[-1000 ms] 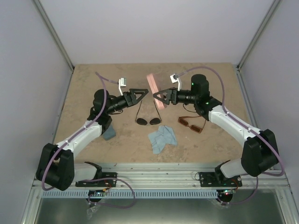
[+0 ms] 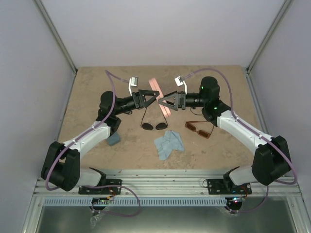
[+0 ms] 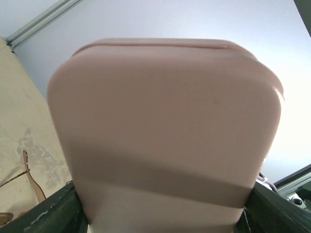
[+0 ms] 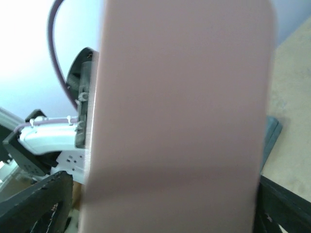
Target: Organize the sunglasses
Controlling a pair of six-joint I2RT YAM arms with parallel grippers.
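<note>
A pink case point(image 2: 163, 108) is held upright and tilted between both grippers in mid-table, filling both wrist views point(image 3: 164, 131) point(image 4: 175, 111). My left gripper point(image 2: 151, 97) is shut on it from the left; my right gripper point(image 2: 165, 101) is at its right side, its fingers either side of it, the grip hard to judge. Below lie black sunglasses point(image 2: 154, 125) with folded-out arms and, to the right, brown sunglasses point(image 2: 199, 130).
A light blue cloth point(image 2: 169, 144) lies at the front centre. A blue-grey case point(image 2: 113, 139) sits partly under the left arm. The back of the table is clear.
My left gripper has moved right and closed on the pink case over the last second. The right arm has barely moved.
</note>
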